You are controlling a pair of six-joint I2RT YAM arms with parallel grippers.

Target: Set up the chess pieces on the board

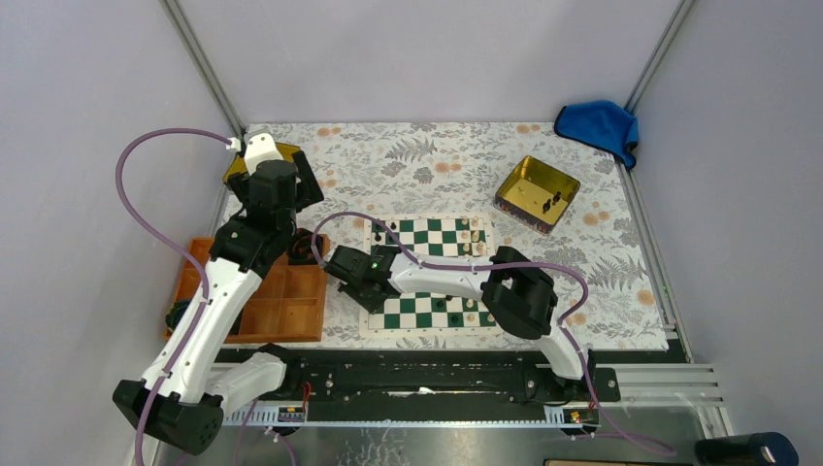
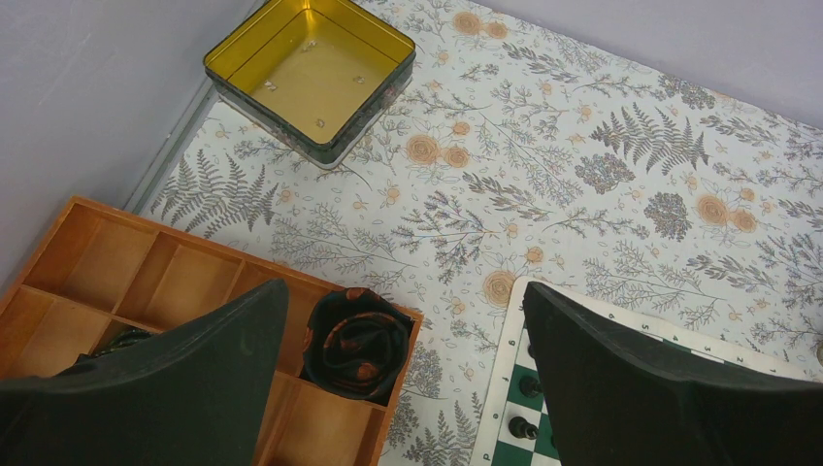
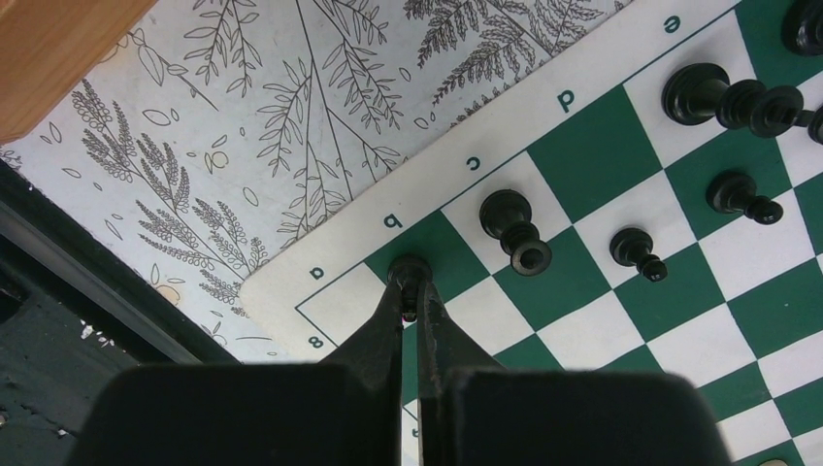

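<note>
In the right wrist view my right gripper is closed around a black chess piece [image 3: 411, 270]. The piece's base is over the green square under the letter b. Whether it touches the board cannot be told. A black rook-like piece [image 3: 515, 233] stands under letter c, a tall black piece [image 3: 738, 102] under e, and black pawns [image 3: 638, 254] nearby. The green and white board [image 1: 427, 318] lies partly beneath the right arm. My left gripper is open with nothing between its fingers, high above the gap between wooden box and board.
The wooden compartment box [image 1: 275, 306] sits left of the board, a dark bundle [image 2: 357, 345] in one compartment. An empty gold tin [image 2: 315, 73] stands behind it. Another gold tin [image 1: 539, 192] at right holds several dark pieces. The cloth-covered table behind the board is clear.
</note>
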